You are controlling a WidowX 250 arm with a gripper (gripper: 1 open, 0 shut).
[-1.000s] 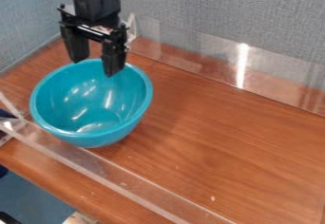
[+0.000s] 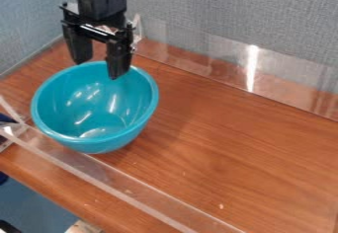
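A teal plastic bowl [image 2: 93,114] sits on the left of the wooden table, its inside empty where visible. My black gripper [image 2: 98,51] hangs over the back rim of the bowl, open, its two fingers apart with nothing seen between them.
The wooden table [image 2: 238,148] is clear to the right. Clear plastic walls run along its back and front-left edges, with grey textured walls behind. A small dark object, too cropped to identify, shows at the left edge beside the bowl.
My gripper has shifted only slightly over the bowl; the bowl stays about where it was.
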